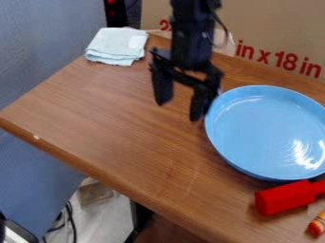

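Note:
My black gripper (181, 98) hangs over the middle of the wooden table (114, 142), blurred, with its fingers spread apart and nothing seen between them. Its right finger is close to the left rim of a blue plate (263, 128). A folded light cloth (117, 45) lies at the back left. A red object (286, 196) lies below the plate at the right, beside a small orange-and-yellow item (316, 225) at the edge of the view.
A cardboard panel (273, 33) with red printing stands along the back. The left and front middle of the table are clear. The table's left edge borders a blue-grey area, with cables below.

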